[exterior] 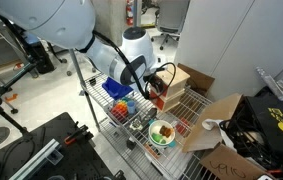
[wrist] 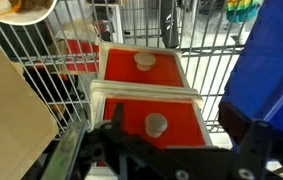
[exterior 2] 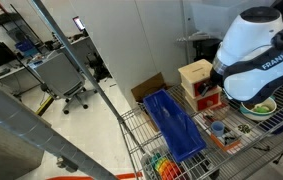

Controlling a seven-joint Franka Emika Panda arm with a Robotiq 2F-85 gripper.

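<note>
The small wooden drawer box (exterior: pixel 178 80) stands on the wire rack, its red drawer fronts facing the arm. In the wrist view, a red drawer front (wrist: pixel 179 112) with a round pale knob (wrist: pixel 156 124) lies below and between the fingers of my open gripper. A second red front with its own knob (wrist: pixel 145 62) shows farther up. Nothing is held between the fingers. In exterior view 2 the arm covers part of the wooden box (exterior 2: pixel 195 73), and the fingertips are hard to make out.
A blue bin (exterior 2: pixel 174 125) lies beside the box. The colourful cups (exterior 2: pixel 165 166) and a bowl of small bright items (exterior: pixel 162 133) also sit on the wire rack. Open cardboard boxes (exterior: pixel 216 130) take up the side beyond the bowl.
</note>
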